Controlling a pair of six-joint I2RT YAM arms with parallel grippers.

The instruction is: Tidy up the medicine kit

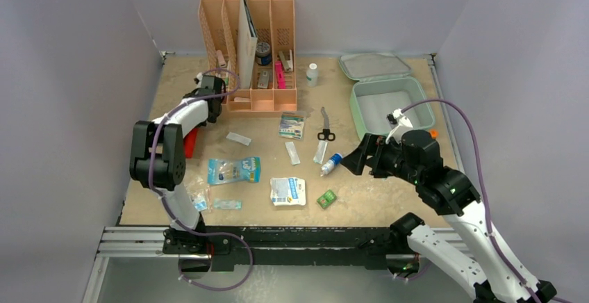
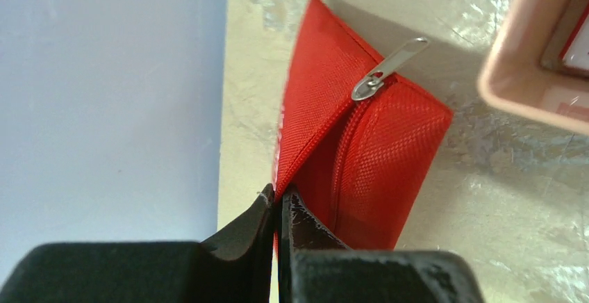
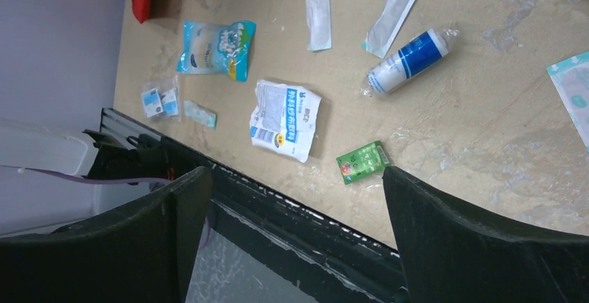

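The red zippered first-aid pouch (image 2: 389, 157) is pinched in my left gripper, which is shut on its upper edge beside the zipper. In the top view, part of the pouch (image 1: 190, 142) shows behind the left arm, left of the orange organizer (image 1: 260, 101). My right gripper stands open above the table with nothing between its fingers. On the table below lie a green box (image 3: 362, 162), a white gauze packet (image 3: 285, 119), a blue cotton packet (image 3: 217, 47) and a wrapped blue-and-white roll (image 3: 408, 60).
A mint-green case (image 1: 385, 105) lies open at the back right, its base empty. Scissors (image 1: 326, 135) and a white bottle (image 1: 312, 75) lie right of the organizer, the bottle upright. The grey wall (image 2: 111, 108) is close to the left gripper.
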